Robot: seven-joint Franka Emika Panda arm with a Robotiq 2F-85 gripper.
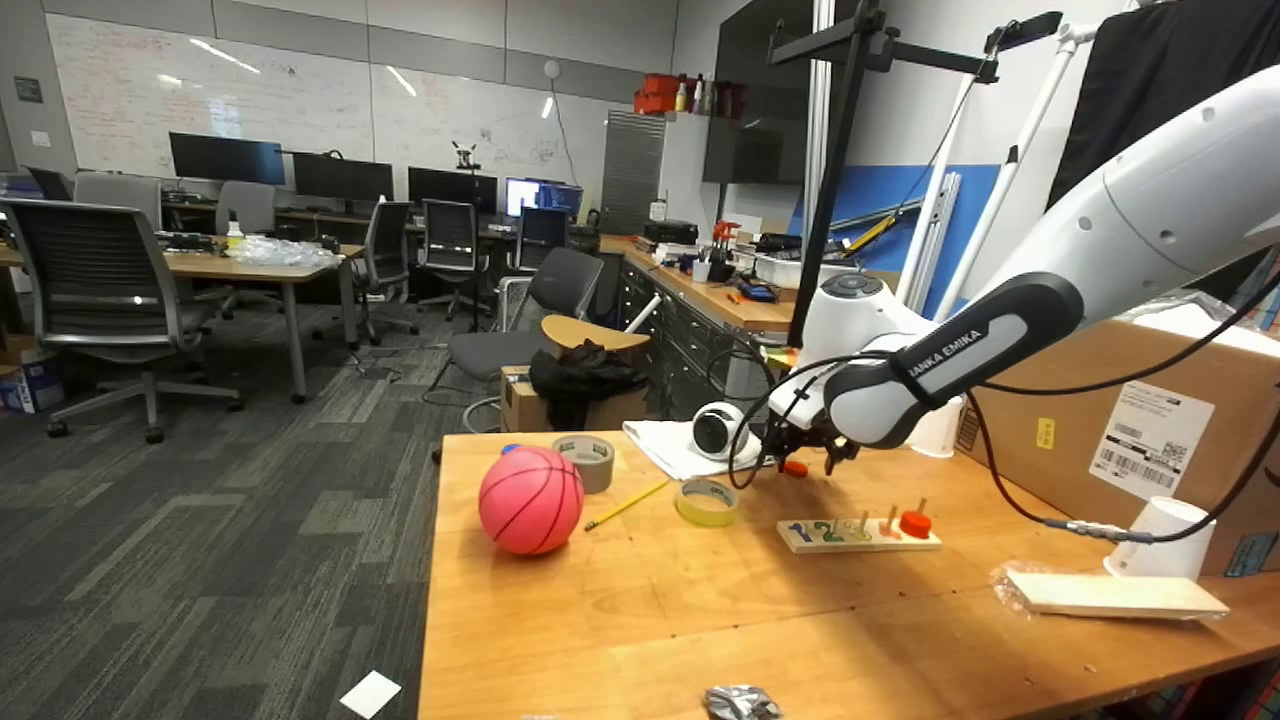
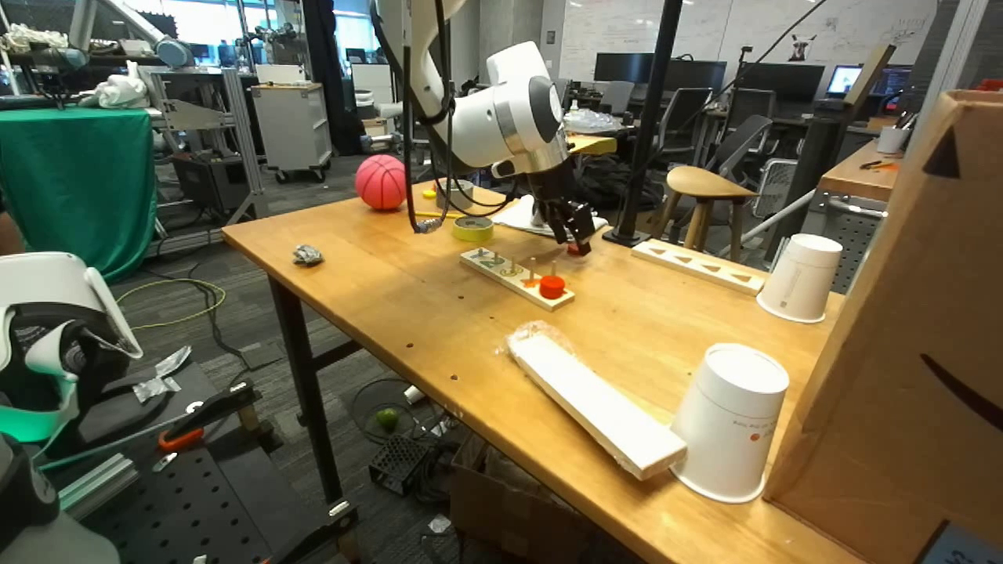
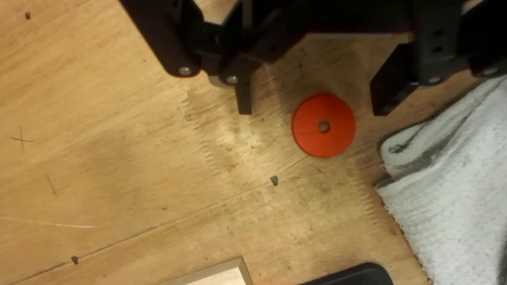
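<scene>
A flat red disc (image 3: 324, 125) with a centre hole lies on the bare table. My gripper is open above it, its two fingers standing on either side in the wrist view, with the disc nearer the right finger (image 3: 390, 90). From outside, the same disc (image 1: 794, 469) shows just by the fingertips; contact cannot be made out. A wooden peg board (image 1: 840, 544) with painted numbers stands in front of the arm, and a red piece (image 1: 915, 524) sits at its right end.
Near the disc lies a white cloth (image 3: 451, 190) with a round white device (image 1: 716, 432) on it. A yellow tape roll (image 1: 707, 503), a pink ball (image 1: 531, 502) and white cups (image 2: 733, 423) stand around. The table's front middle is mostly clear.
</scene>
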